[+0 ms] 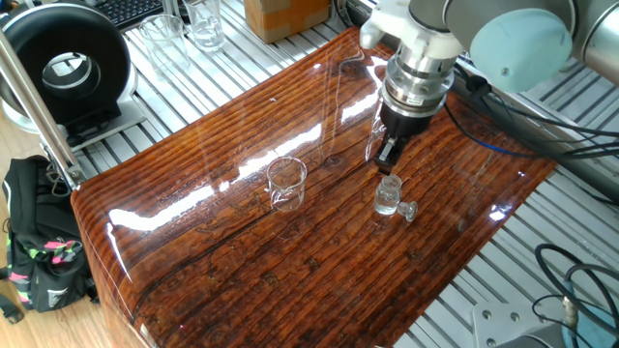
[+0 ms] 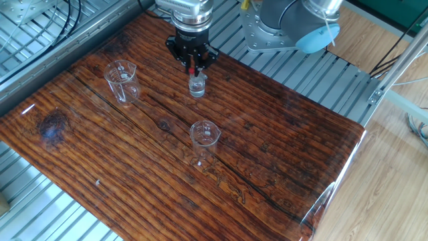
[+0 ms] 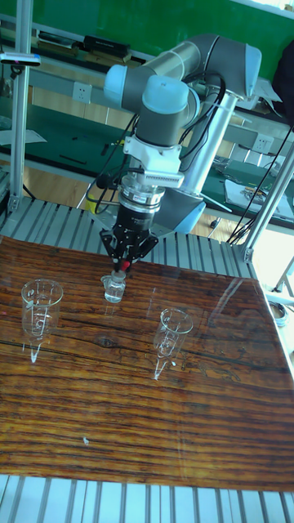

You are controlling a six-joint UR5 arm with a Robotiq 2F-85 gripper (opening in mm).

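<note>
A small clear glass bottle [image 1: 387,197] stands upright on the glossy wooden table, with clear contents in its lower part. Its glass stopper [image 1: 409,211] lies on the wood close beside it. My black gripper [image 2: 193,69] points down at the bottle's mouth, its fingertips right at or just above the neck. Something red shows between or on the fingers. Whether they touch the glass, and how far apart they stand, is too small to make out. Two clear beakers stand on the table: one [image 3: 42,306] left of the bottle, another [image 3: 174,323] to its right.
Bare wood [image 2: 281,154] lies open around the beakers and toward the table's edges. Beyond it, other glassware [image 1: 164,43] and a cardboard box [image 1: 286,16] stand on the slatted metal surface. Black cables [image 1: 542,145] hang beside the arm.
</note>
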